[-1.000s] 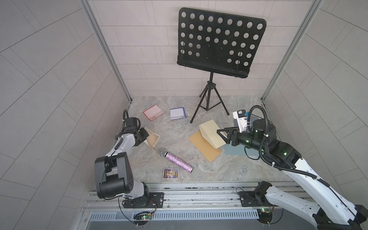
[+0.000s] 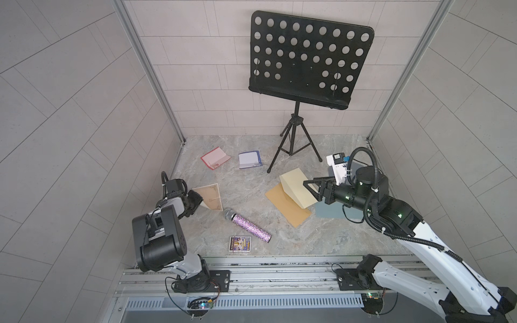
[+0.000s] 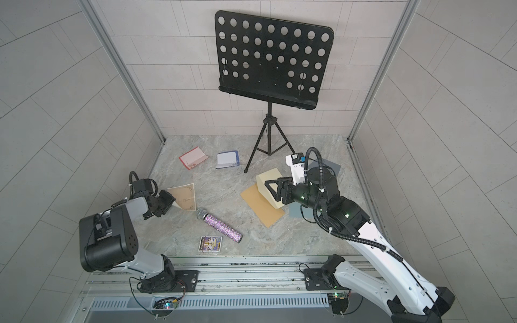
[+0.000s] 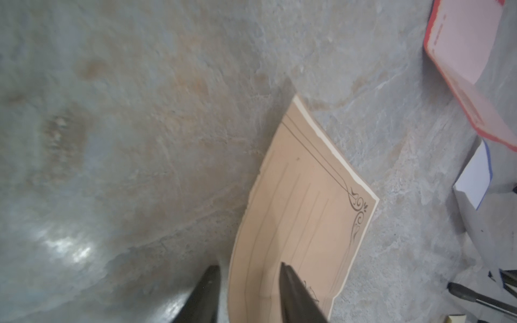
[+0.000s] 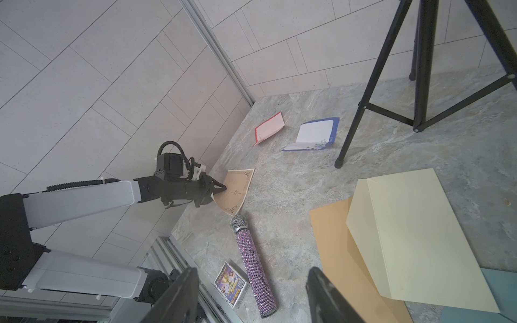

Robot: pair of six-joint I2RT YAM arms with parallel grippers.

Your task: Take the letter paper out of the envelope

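The tan letter paper (image 2: 210,197), lined with a scroll ornament at its corner, lies at the left of the table, outside the cream envelope. Its left edge curls up by my left gripper. That gripper's fingers (image 4: 293,296) stand apart, with the paper's edge showing in the gap; no grip on it shows. The cream envelope (image 5: 425,237), flap folded open, lies at the right on an orange-brown envelope (image 5: 336,237). My right gripper is open and empty, above the cream envelope in the top views.
A glittery microphone (image 2: 250,226) and a small picture card (image 2: 240,243) lie front centre. Red (image 2: 215,157) and blue (image 2: 250,158) cards lie behind. The music stand (image 2: 294,121) stands at the back. Blue paper (image 2: 339,210) lies under the right arm.
My left gripper has moved left and slightly down in the top left view. The paper now lies flatter than it did about a second ago. The right arm is still.
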